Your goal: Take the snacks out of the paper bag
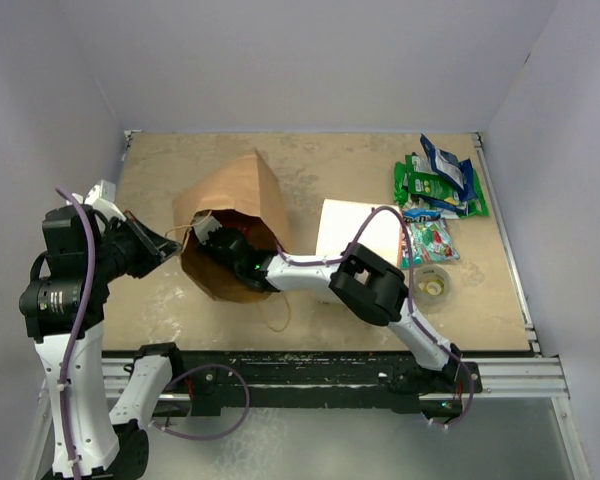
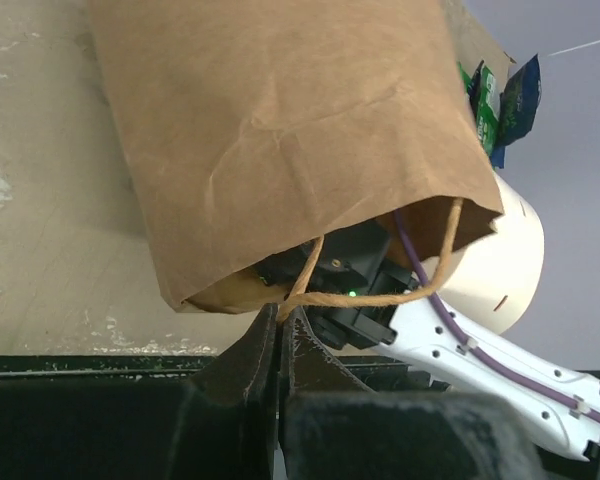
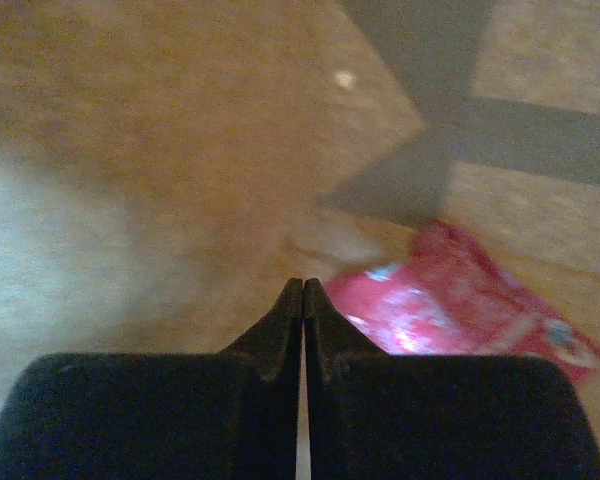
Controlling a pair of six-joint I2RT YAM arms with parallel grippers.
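Observation:
The brown paper bag (image 1: 242, 183) lies tilted on its side at the table's left, its mouth toward the front. My left gripper is shut on the bag's twisted cord handle (image 2: 365, 299), which is pinched at its fingertips. Inside the bag, my right gripper is shut, its fingertips together with nothing between them. A red snack packet (image 3: 470, 305) lies inside the bag, just right of and beyond those fingertips, blurred and partly hidden behind the right finger. In the top view the bag's opening hides the right fingertips.
At the back right is a pile of green and blue snack packets (image 1: 435, 180), with a colorful packet (image 1: 432, 242) in front. A clear round tub (image 1: 431, 284) stands nearby. The white cylinder (image 1: 352, 228) sits behind the right arm. Bare table lies behind and left of the bag.

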